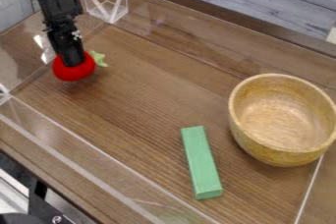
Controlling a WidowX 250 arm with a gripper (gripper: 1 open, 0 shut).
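A red object (74, 69) with a small green leafy top, like a toy strawberry or fruit, is at the left of the wooden table (157, 90). My black gripper (71, 57) reaches down from the top left onto it and is shut on it. The fingertips are partly hidden against the red object.
A wooden bowl (281, 119) sits at the right, with a green block (201, 162) lying lower centre. The middle of the table is otherwise clear. Pale frames or wires line the left edge and upper left.
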